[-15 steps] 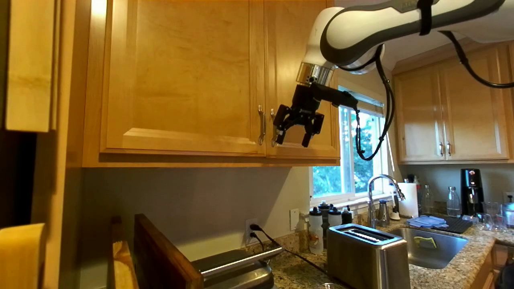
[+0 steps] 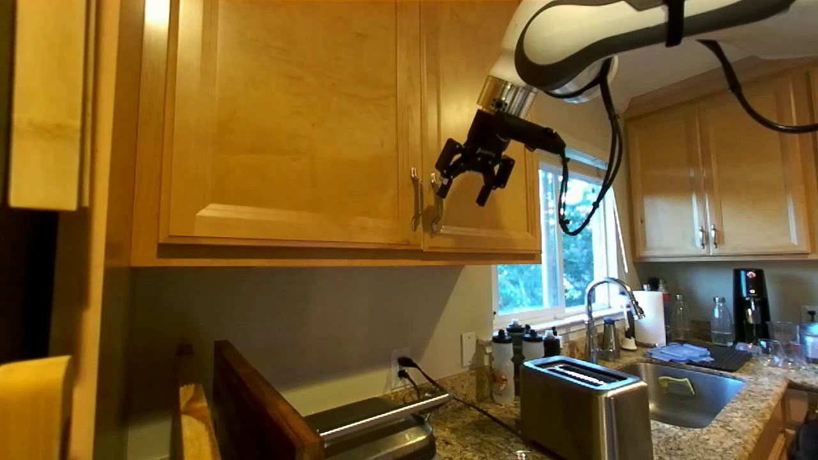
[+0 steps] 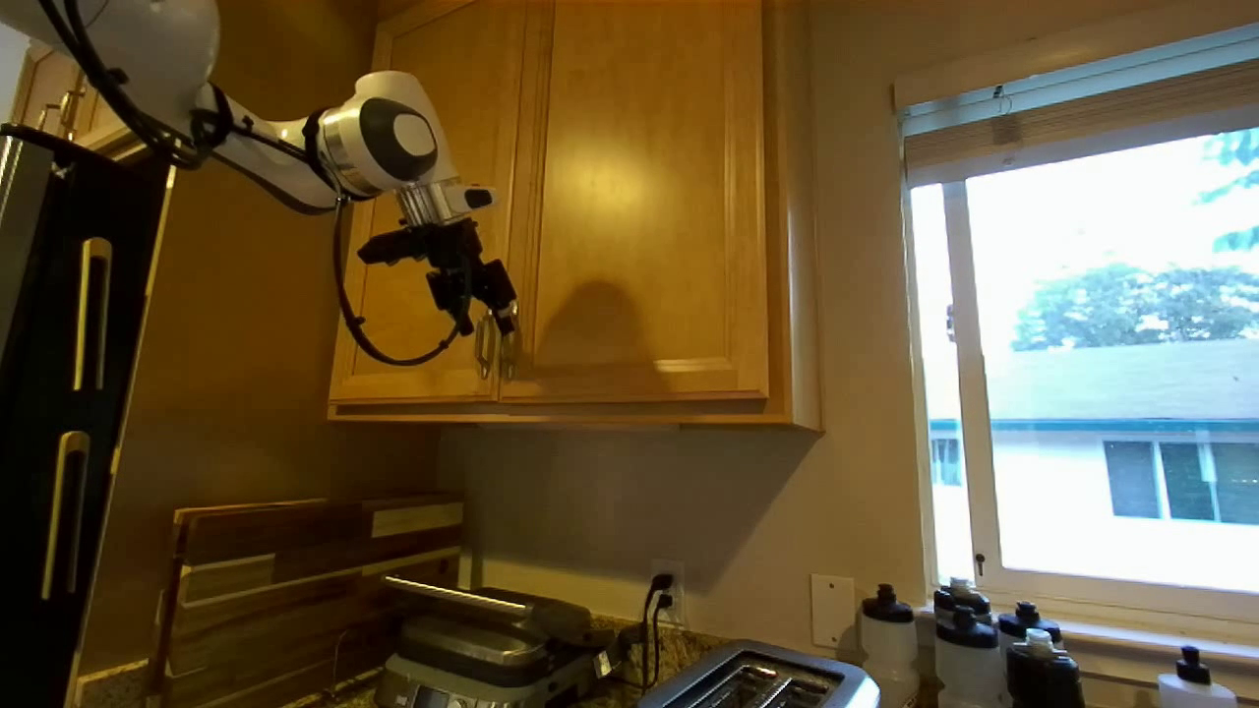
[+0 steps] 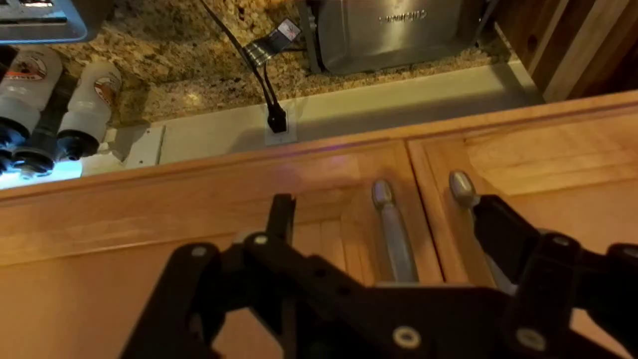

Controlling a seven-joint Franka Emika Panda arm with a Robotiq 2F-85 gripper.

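Observation:
My gripper (image 2: 463,194) hangs open in front of the upper wooden cabinet (image 2: 299,122), its fingers pointing down. Both cabinet doors are closed, and two metal handles sit side by side where they meet. Seen from the wrist, the window-side door's handle (image 4: 396,236) shows in the gap between the fingers. The other door's handle (image 4: 463,188) is partly hidden behind the right finger (image 4: 505,230). In exterior view 2 the gripper (image 3: 487,321) overlaps the tops of the handles. Whether a finger touches either handle, I cannot tell.
Below stand a steel toaster (image 2: 586,406), a metal countertop grill (image 3: 496,643) and wooden cutting boards (image 3: 313,590). Several bottles (image 3: 968,649) line the wall by the window (image 3: 1098,354). A black cord (image 2: 468,402) runs to the outlet. Air between cabinet and counter is clear.
My gripper has risen along the cabinet front and tilted slightly, its fingertips now higher against the handles. It was open before as well. The doors look unmoved.

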